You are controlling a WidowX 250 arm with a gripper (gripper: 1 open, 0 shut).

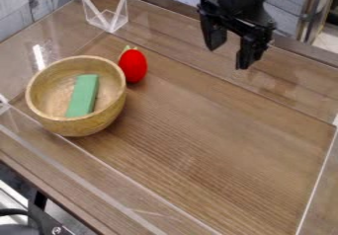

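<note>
My black gripper (235, 34) hangs over the back right of the wooden table (224, 155), with no object visible at it; whether it is open or shut is unclear. A wooden bowl (111, 113) at the left holds a green block (82, 95). A red rounded object (133, 66) stands just behind the bowl's right side, outside it, to the lower left of my gripper.
A clear or white wire-like holder (106, 14) stands at the back left. The middle and front right of the table are bare. A black cable or part shows at the lower left corner.
</note>
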